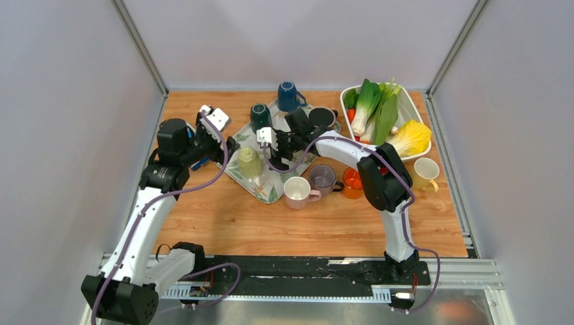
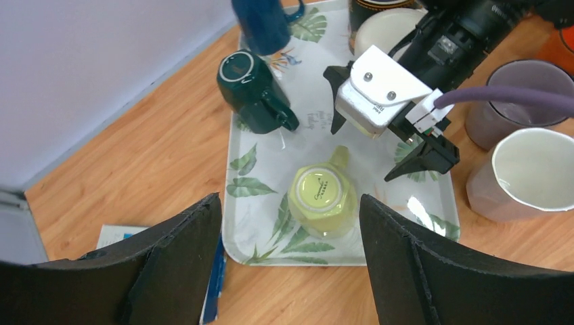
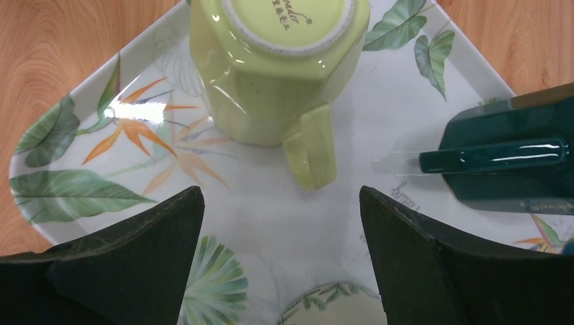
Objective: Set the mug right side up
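Note:
A yellow-green mug (image 1: 249, 162) sits upside down on the leaf-patterned tray (image 1: 274, 183), its round base facing up. In the right wrist view this mug (image 3: 281, 95) is beyond my fingertips, its handle pointing toward the gap between them. My right gripper (image 1: 279, 160) hovers over the tray, right of the mug, with its fingers apart and empty. Left of the mug is my left gripper (image 1: 229, 149), open and clear of it. The left wrist view shows the mug's base (image 2: 319, 188) framed between the fingers but farther off.
A dark green mug (image 1: 260, 116) and a blue mug (image 1: 288, 97) stand inverted behind. Pink (image 1: 297, 192), purple (image 1: 322, 179) and orange (image 1: 352, 181) mugs line the tray's right front. A vegetable basket (image 1: 423, 120) is at back right. The front table is clear.

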